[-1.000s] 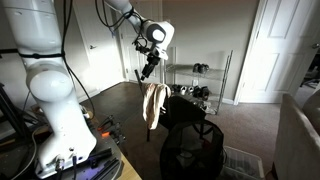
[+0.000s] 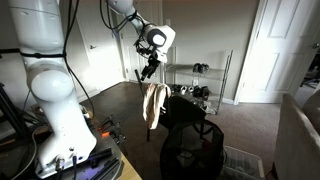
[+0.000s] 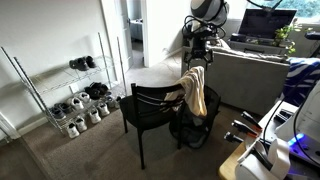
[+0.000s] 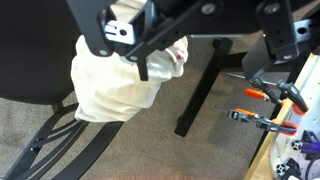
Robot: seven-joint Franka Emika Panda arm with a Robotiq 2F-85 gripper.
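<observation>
A pale cream cloth hangs draped over the back of a black chair. The white arm reaches out above the chair, and its black gripper points down just over the top of the cloth. Exterior view 2 shows the gripper close to the upper end of the cloth. Seen from the wrist, the crumpled cloth lies below the fingers, apparently not gripped. My gripper is open; whether a finger touches the fabric cannot be told.
A dark mesh basket stands on the floor beside the chair. Racks with several shoes are along the wall. Red-handled tools lie near the table edge. Bare carpet is open to the right.
</observation>
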